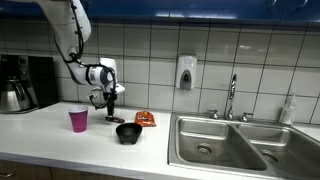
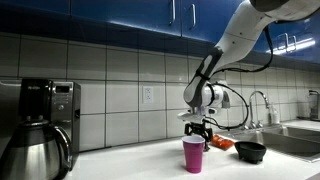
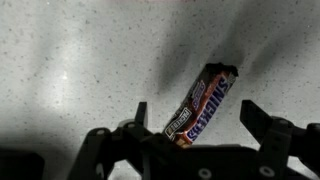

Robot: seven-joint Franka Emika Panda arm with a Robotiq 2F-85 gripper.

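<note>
In the wrist view a Snickers bar [image 3: 203, 104], brown with blue and white lettering, lies aslant on the speckled counter between my two spread fingers. My gripper is open around the line of the bar, its fingertips to either side and apart from it. From the first exterior view, the gripper [image 1: 105, 115] points down low over the counter, and the bar [image 1: 116, 120] shows as a small dark strip by it. The second exterior view has the gripper [image 2: 198, 135] behind the purple cup [image 2: 193, 154].
On the counter stand a purple cup [image 1: 78, 119] and a black bowl [image 1: 129, 133]. An orange-red packet [image 1: 145, 118] lies farther back. The sink [image 1: 222, 144] is to the right, a coffee maker [image 2: 45, 120] to the left. Bare counter [image 1: 40, 140] stretches along the left front.
</note>
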